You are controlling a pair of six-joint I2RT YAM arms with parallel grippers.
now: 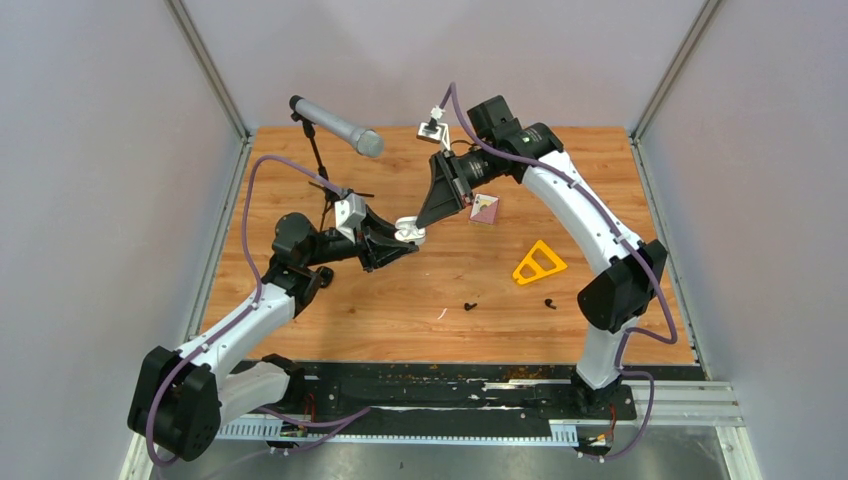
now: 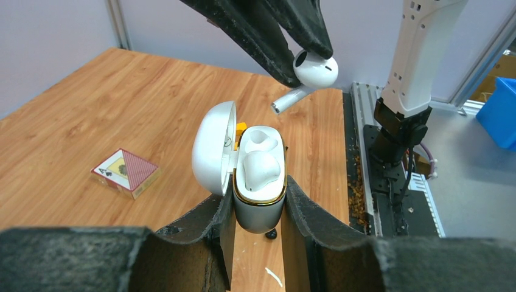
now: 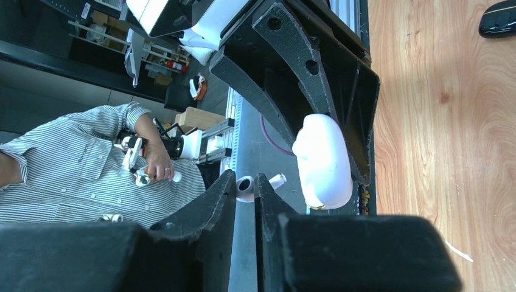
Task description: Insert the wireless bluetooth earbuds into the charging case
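Observation:
A white charging case [image 2: 258, 207] with its lid raised is held upright between my left gripper's [image 1: 408, 240] fingertips. Moulded hollows [image 2: 261, 141] show on its inner face in the left wrist view; a white bud sits in the lower one. A white earbud [image 2: 316, 72] is pinched by my right gripper [image 1: 418, 225], its stem pointing down and left in the left wrist view. That bud is above and to the right of the case there, apart from it. In the right wrist view, the earbud [image 3: 245, 188] shows between the fingertips, and the case's outside faces the camera.
Two small black pieces [image 1: 470, 306] [image 1: 550, 303] lie on the wooden table [image 1: 440, 335]. A yellow triangular frame [image 1: 540, 263], a card box [image 1: 484, 209] and a black mouse [image 1: 325, 276] are there too. A microphone [image 1: 340, 127] on a stand rises behind the left arm.

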